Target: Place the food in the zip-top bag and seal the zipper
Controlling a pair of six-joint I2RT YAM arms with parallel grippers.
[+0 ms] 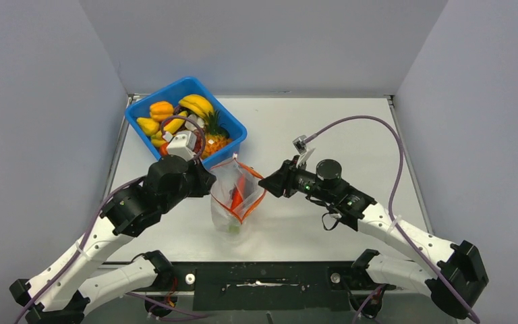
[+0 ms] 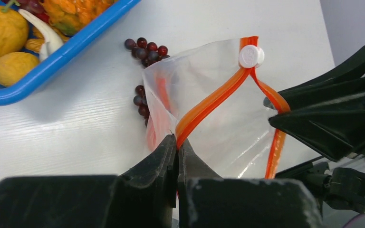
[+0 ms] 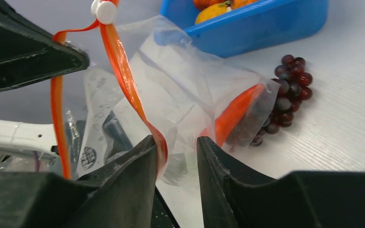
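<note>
The zip-top bag stands between my grippers, its orange zipper rim with white slider upright, a carrot inside. My left gripper is shut on the rim. My right gripper is at the opposite rim, part open, the orange strip by one finger; whether it touches is unclear. Red grapes lie on the table beside the bag.
The blue bin of mixed fruit and vegetables stands at back left. The table is clear at back right; walls bound it at the sides and back.
</note>
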